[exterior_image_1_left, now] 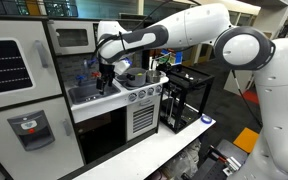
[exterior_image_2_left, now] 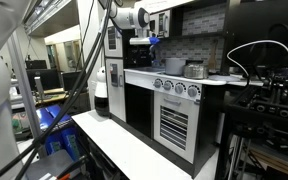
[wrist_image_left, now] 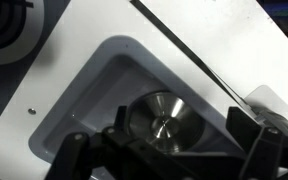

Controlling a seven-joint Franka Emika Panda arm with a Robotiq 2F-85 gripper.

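My gripper is open over the grey sink basin (wrist_image_left: 89, 103), with nothing held between its fingers. A round, shiny metal piece (wrist_image_left: 164, 108), a bowl or a lid, lies in the basin below, partly covered by the gripper in the wrist view. From the first exterior view, the gripper (exterior_image_1_left: 105, 80) hangs above the right part of the sink (exterior_image_1_left: 82, 94) of a toy kitchen. The second exterior view has the gripper (exterior_image_2_left: 144, 42) high over the counter; the basin's inside is hidden there.
A metal pot (exterior_image_2_left: 195, 70) stands on the stove, right of the sink. A faucet (wrist_image_left: 269, 112) rises beside the basin. Below the counter front, stove knobs (exterior_image_2_left: 180, 89) stick out. The white tabletop (exterior_image_1_left: 134, 150) in front has free room.
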